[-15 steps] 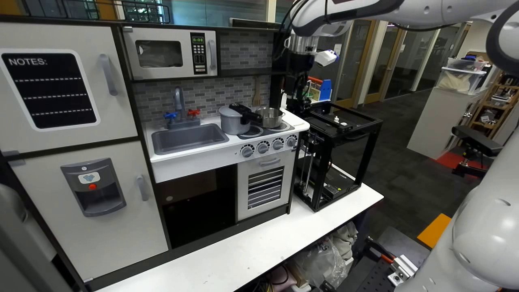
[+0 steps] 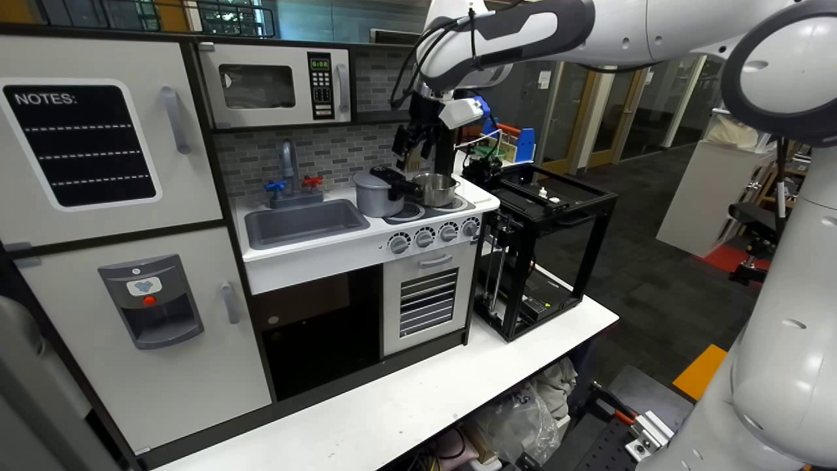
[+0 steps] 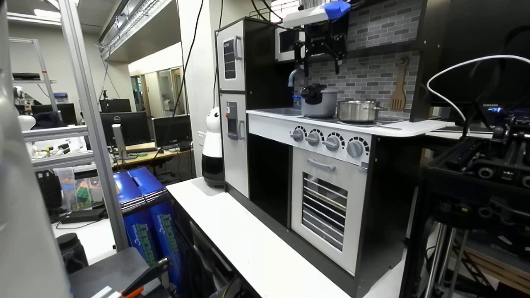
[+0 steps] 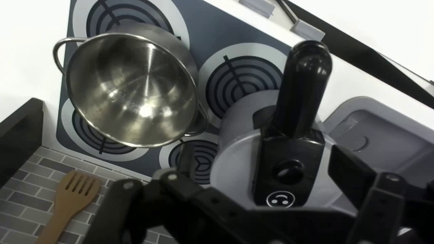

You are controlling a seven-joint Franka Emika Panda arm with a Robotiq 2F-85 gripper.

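Note:
My gripper (image 3: 321,69) is open above the stove, its two black fingers spread wide with nothing between them. Below it in the wrist view sits a grey pot with a lid (image 4: 234,173), whose black handle (image 4: 307,87) points toward the stove's front edge. Part of this pot is hidden by my gripper. Beside the grey pot stands an open steel pot (image 4: 132,89) with two loop handles, empty inside. In exterior view 2 both the grey pot (image 3: 320,105) and the steel pot (image 3: 357,111) rest on the stove top, clear of my fingers.
A wooden spatula (image 3: 398,92) hangs on the tiled back wall. The grey sink (image 2: 306,224) lies left of the stove, with a faucet (image 2: 288,161) behind it. A microwave (image 2: 271,85) sits above, and a black frame machine (image 2: 541,227) stands at the right.
My arm and gripper have moved left in exterior view 1, from beyond the stove's right end to above the pots. The pots have not moved.

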